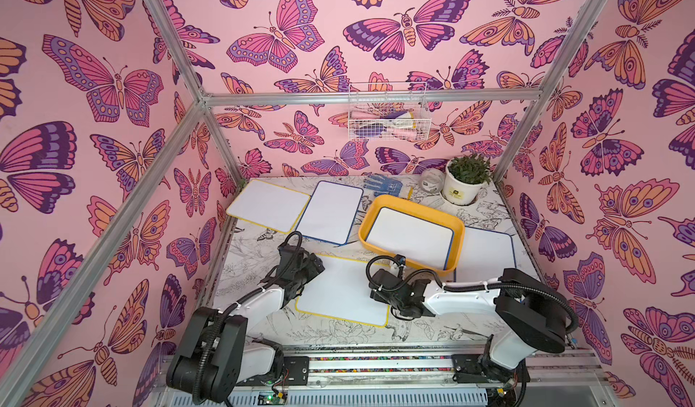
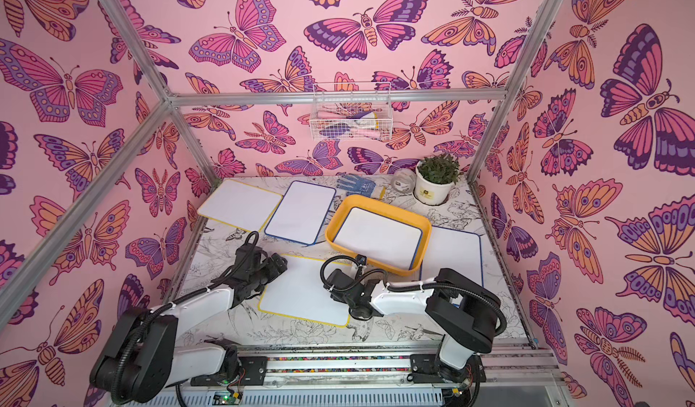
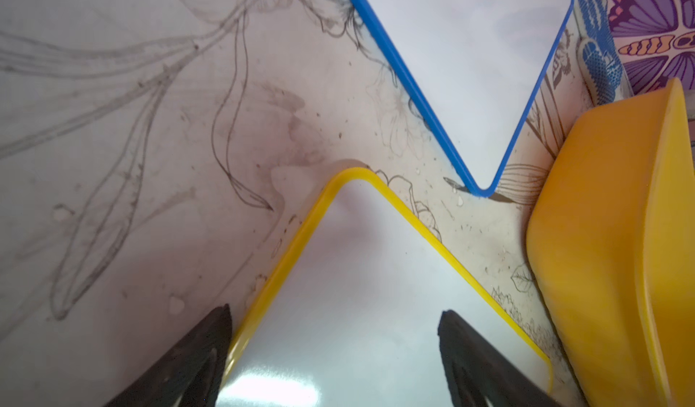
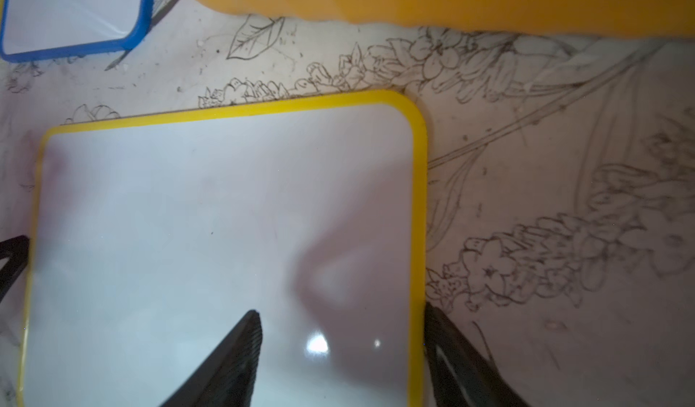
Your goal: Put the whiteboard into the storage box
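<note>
A yellow-edged whiteboard [image 1: 344,294] lies flat on the table between my two arms. Over its left edge my left gripper stands open, one finger on each side of that yellow rim. My right gripper is part open at the opposite side, its right finger just outside the yellow edge and its left finger above the white surface. Behind the board is the yellow storage box [image 1: 367,229], with a blue-edged whiteboard [image 1: 411,234] lying inside it.
At the back left lie another yellow-edged board [image 1: 269,204] and a blue-edged board [image 1: 331,211]. A further blue-edged board [image 1: 486,253] is right of the box. Behind stand a potted plant [image 1: 464,179], a clear round container [image 1: 432,181] and a blue glove [image 1: 383,184].
</note>
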